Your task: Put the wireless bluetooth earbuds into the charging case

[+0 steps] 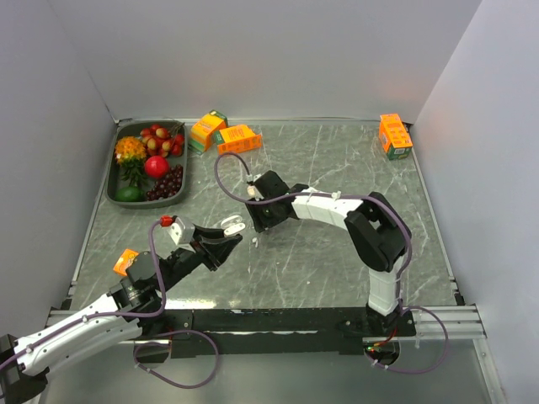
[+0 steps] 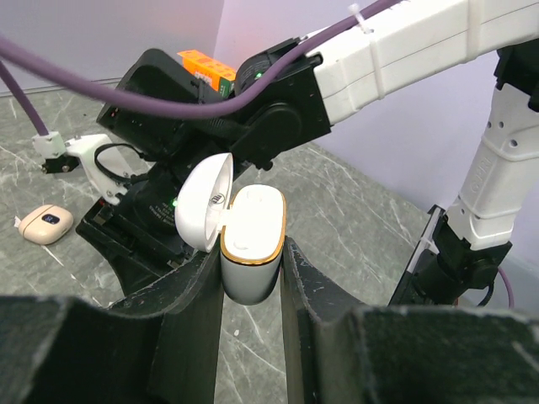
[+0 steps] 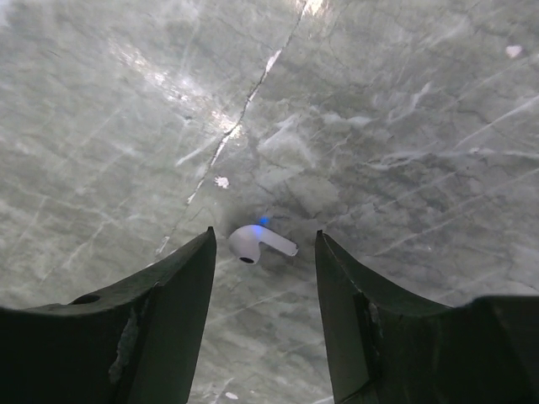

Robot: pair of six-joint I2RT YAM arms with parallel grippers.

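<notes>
My left gripper is shut on the white charging case, held upright with its lid swung open, above the table's front-left area. My right gripper is down near the middle of the table, its fingers parted on either side of a white earbud lying on the marble, with nothing gripped. Another small white piece lies just in front of that gripper in the top view. A beige rounded case-like object lies on the table in the left wrist view.
A tray of fruit stands at the back left. Orange boxes lie along the back, another at the back right, one at the front left. The right side of the table is mostly clear.
</notes>
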